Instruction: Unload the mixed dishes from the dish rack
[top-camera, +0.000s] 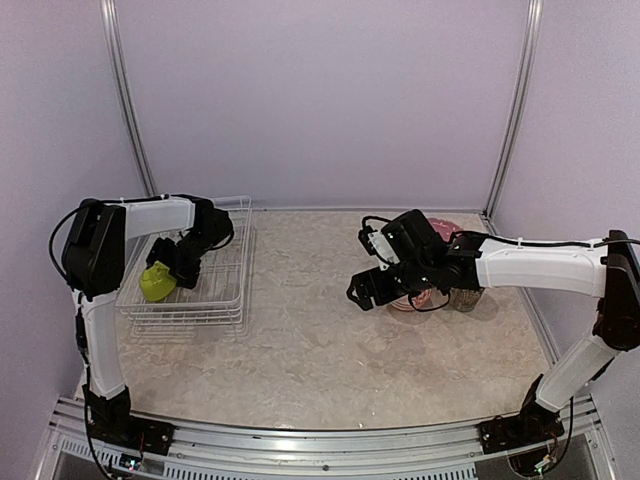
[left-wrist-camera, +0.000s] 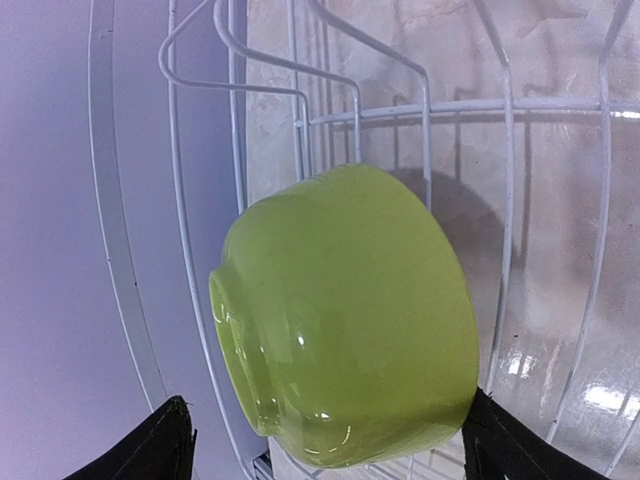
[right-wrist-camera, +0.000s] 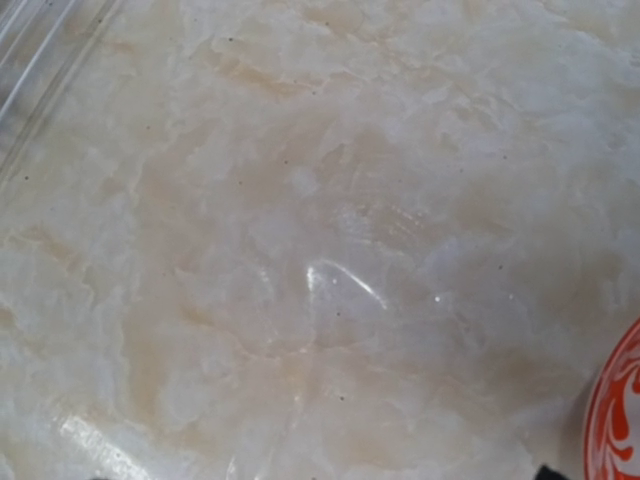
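A lime-green bowl (top-camera: 157, 284) (left-wrist-camera: 345, 310) lies tipped on its side in the white wire dish rack (top-camera: 240, 260) at the left. My left gripper (top-camera: 170, 258) is down in the rack at the bowl; in the left wrist view its fingers (left-wrist-camera: 150, 450) straddle the bowl, the right one at its edge. Whether it grips is unclear. My right gripper (top-camera: 372, 288) hangs over the right side of the counter, apparently open and empty.
Pink and red dishes (top-camera: 445, 226) and a speckled item (top-camera: 466, 298) stand at the right, partly hidden by the right arm; a red patterned dish (right-wrist-camera: 615, 420) edges the right wrist view. The middle counter (top-camera: 300, 330) is clear.
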